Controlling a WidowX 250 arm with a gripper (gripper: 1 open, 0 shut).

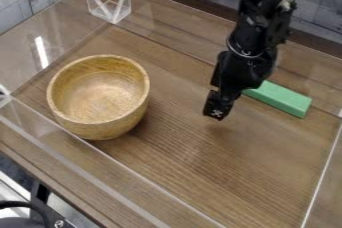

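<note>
The black gripper (222,96) hangs over the middle right of the table, its fingers open and pointing down. Just right of it a green rectangular block (278,98) lies flat, its left end partly behind the gripper. A large tan bowl (98,96) sits on the left. Nothing shows between the fingers.
The wooden table (187,172) is clear at the front and middle. A small clear wire-like or plastic object (110,4) stands at the back left. Dark cables show at the lower-left corner, and a raised wall runs along the back.
</note>
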